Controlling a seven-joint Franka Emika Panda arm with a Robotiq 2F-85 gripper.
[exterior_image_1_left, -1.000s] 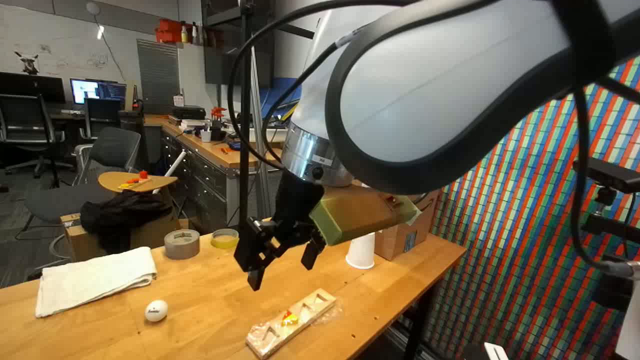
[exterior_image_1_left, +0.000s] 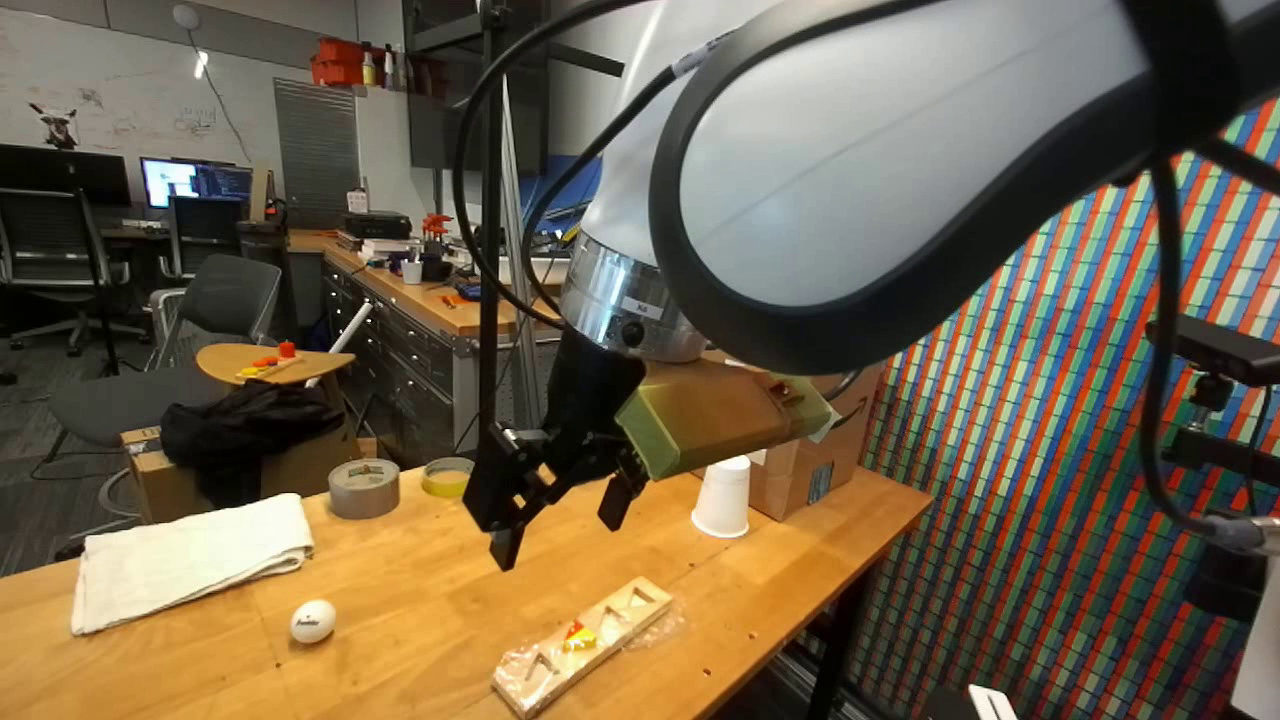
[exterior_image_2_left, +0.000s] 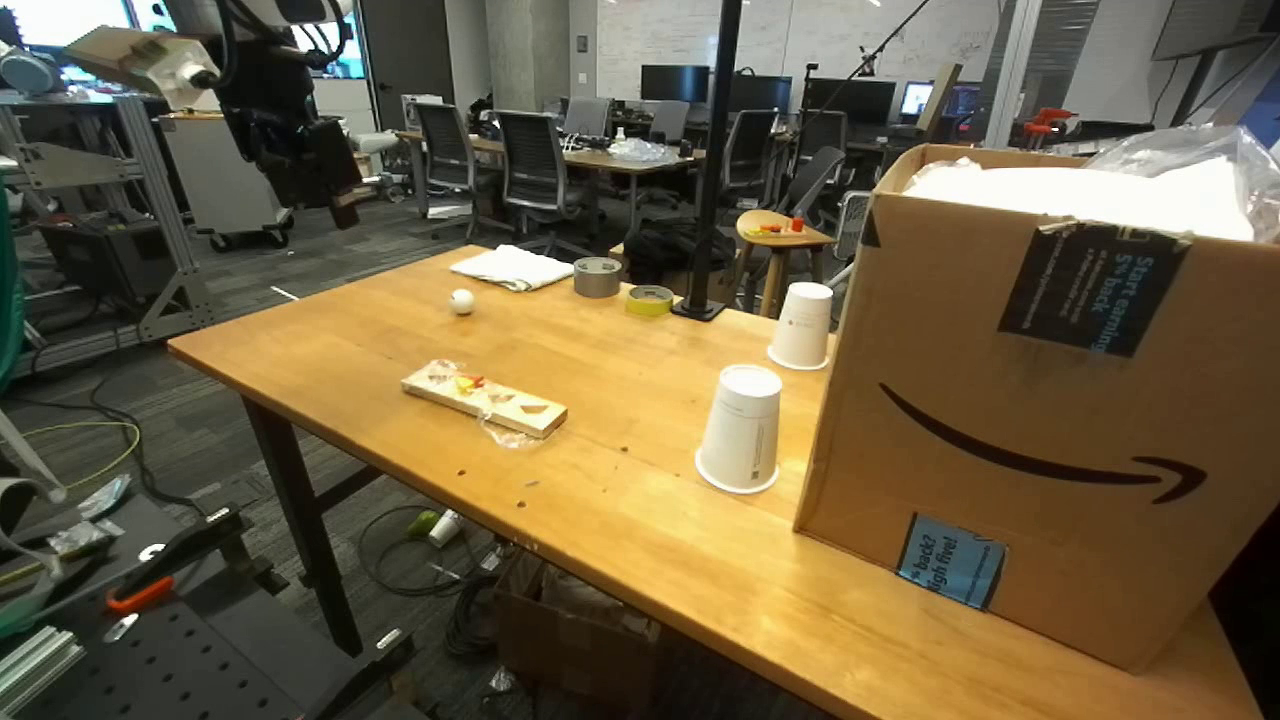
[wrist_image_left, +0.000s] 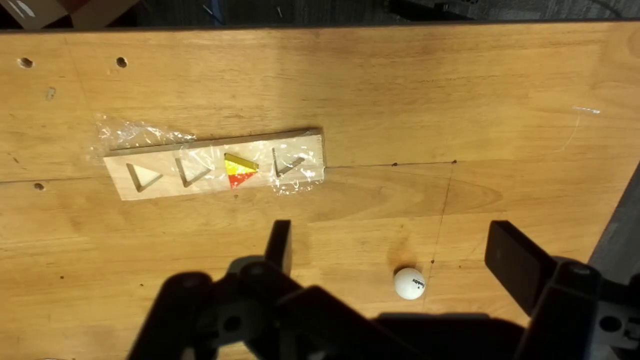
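Observation:
My gripper is open, its two black fingers wide apart with nothing between them. In exterior view 1 the gripper (exterior_image_1_left: 561, 542) hangs above the table. A wooden board (wrist_image_left: 162, 171) with several triangular recesses lies on the table, partly wrapped in clear plastic; a yellow and red triangular piece (wrist_image_left: 241, 170) sits at one recess. In the wrist view a white ball (wrist_image_left: 409, 284) rests on the table below the gap between the fingers. That same ball (exterior_image_1_left: 313, 620) lies left of the board in exterior view 1.
A folded white cloth (exterior_image_1_left: 192, 562), a grey tape roll (exterior_image_1_left: 363, 488) and a yellow tape roll (exterior_image_2_left: 649, 301) lie along the far side. Two upturned white cups (exterior_image_2_left: 739, 432) (exterior_image_2_left: 801, 326) stand beside a large cardboard box (exterior_image_2_left: 1044, 396). Bare tabletop surrounds the ball and board.
The gripper has shifted slightly left and up in exterior view 1, still open. The ball, board and other table items have not moved.

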